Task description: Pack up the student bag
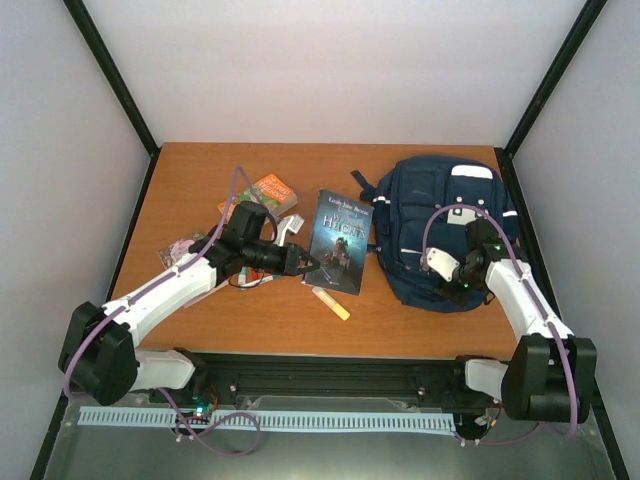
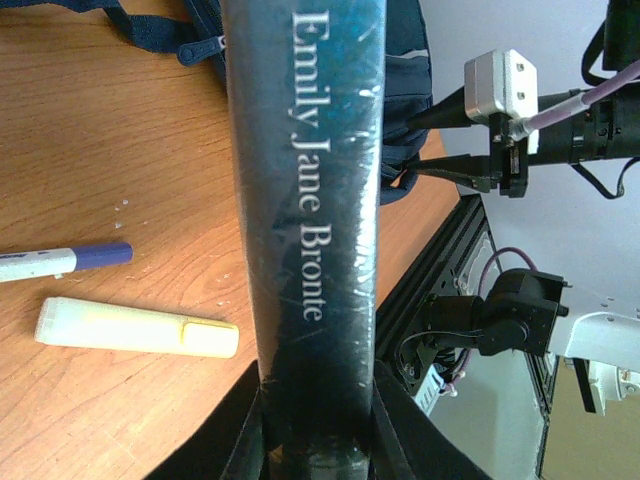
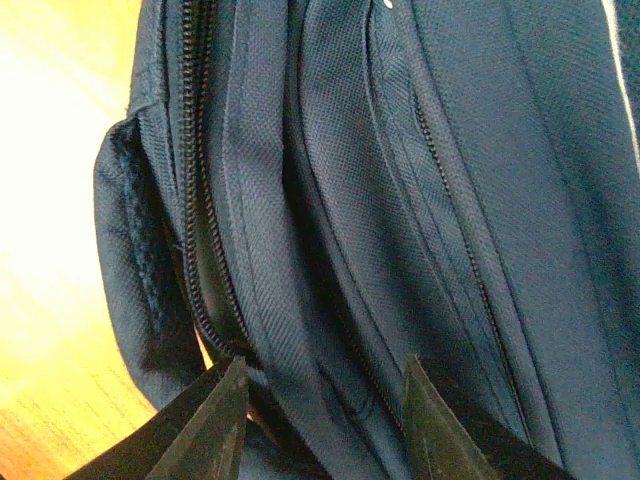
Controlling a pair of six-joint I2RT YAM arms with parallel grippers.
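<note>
A dark book [image 1: 338, 245] with "Emily Jane Bronte" on its spine is held tilted, its front cover facing up, between the table's middle and the bag. My left gripper [image 1: 316, 265] is shut on it; in the left wrist view the spine [image 2: 310, 200] rises between the fingers. The navy backpack [image 1: 420, 215] lies at the right, its lower flap down and the pale lining covered. Over its near edge, my right gripper has its fingers spread. In the right wrist view, bag cloth and zips [image 3: 270, 260] show between and beyond the parted fingertips; no firm pinch is visible.
A yellow highlighter [image 1: 331, 303] and a purple-capped marker [image 2: 100, 256] lie near the dark book. An orange and green book [image 1: 270, 192] and a pink patterned one [image 1: 176, 250] are at the left, partly behind my left arm. The front middle of the table is clear.
</note>
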